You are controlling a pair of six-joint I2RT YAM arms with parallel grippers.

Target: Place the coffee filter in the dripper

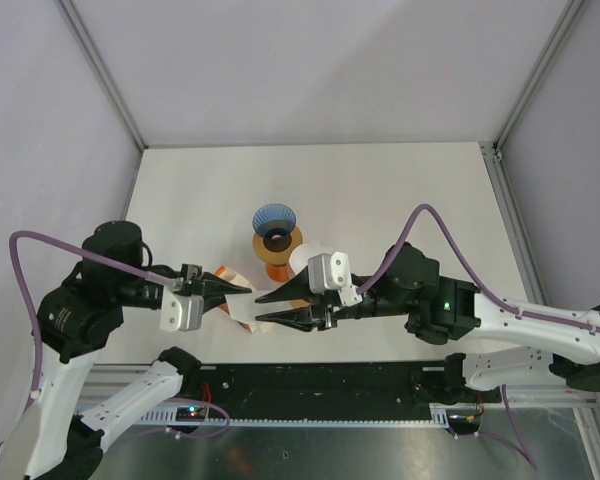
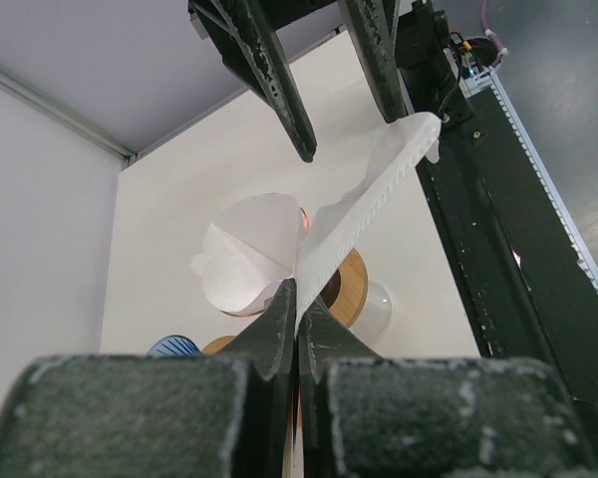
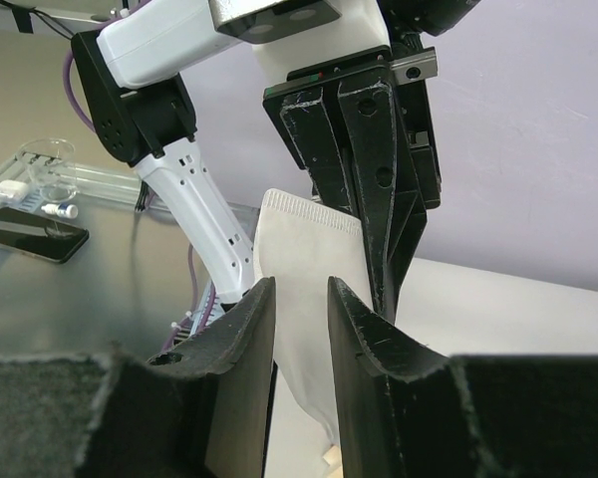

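Note:
A white paper filter hangs between the grippers, its edge pinched in my shut left gripper. My right gripper stands part open around the filter's other end, its fingertips either side of the paper in the right wrist view. Behind them, the orange dripper with a brown rim stands on the white table, carrying a blue ribbed piece. A second white filter sits in another holder to its right, partly hidden by the right arm in the top view.
An orange-and-white packet lies under the grippers. The white table is clear at the back and sides. A dark rail runs along the front edge. A phone and a clear cup show beyond in the right wrist view.

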